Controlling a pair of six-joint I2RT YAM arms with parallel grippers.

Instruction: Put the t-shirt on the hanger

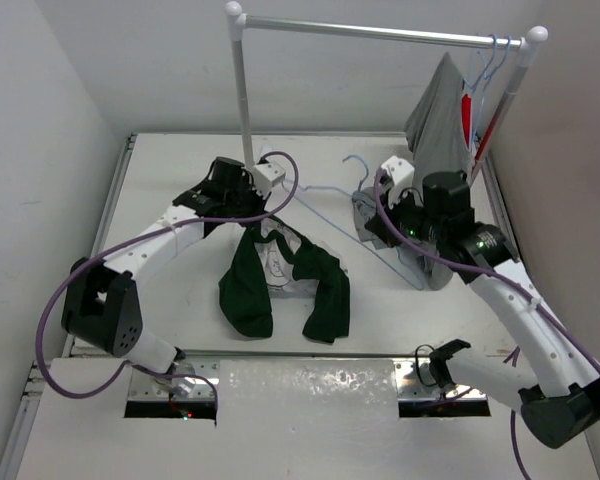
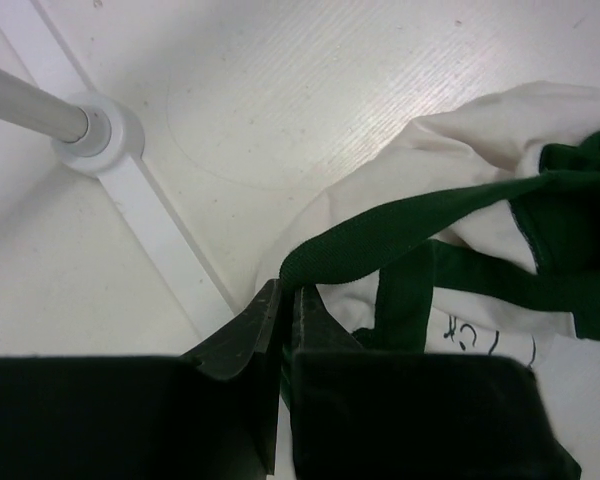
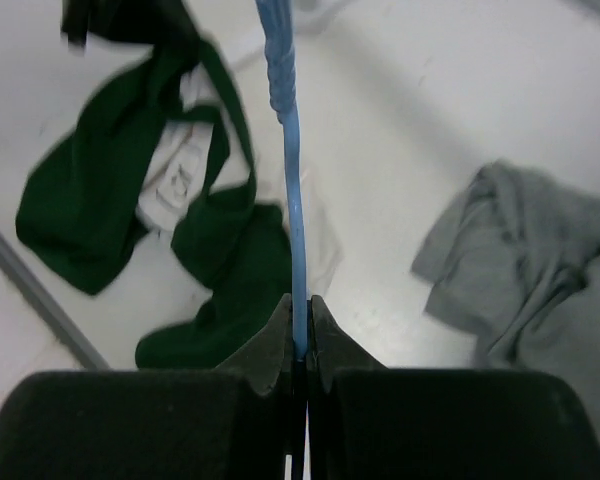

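Note:
The green-and-white t-shirt [image 1: 325, 295] lies crumpled on the table at centre. My left gripper [image 1: 260, 210] is shut on its green edge at the upper left, raising it slightly; in the left wrist view that fabric [image 2: 400, 225] runs into the fingertips. My right gripper [image 1: 378, 232] is low over the right half of the table, shut on a blue hanger [image 3: 295, 220], whose thin arm runs up between the fingers in the right wrist view and shows in the top view reaching left toward the shirt, its hook [image 1: 354, 158] upward.
A white rack [image 1: 370, 32] spans overhead, its left post [image 2: 30, 105] beside my left gripper. Spare blue hangers [image 1: 492, 55] and a grey garment [image 1: 435, 120] hang at its right; grey cloth [image 3: 510, 250] lies on the table below. The table's left side [image 1: 160, 170] is clear.

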